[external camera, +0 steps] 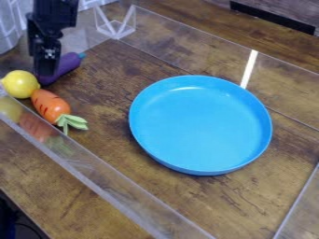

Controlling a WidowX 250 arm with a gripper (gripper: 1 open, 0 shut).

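My dark gripper (48, 56) hangs at the upper left, open, low over a purple eggplant (67, 65) and partly in front of it. Just below are a yellow lemon (19, 83) and an orange carrot (51, 106) with pale green leaves. Whether the fingers touch the eggplant I cannot tell.
A large blue plate (200, 123) fills the middle right, empty. Clear plastic walls border the wooden surface, and bare wood lies between the vegetables and the plate.
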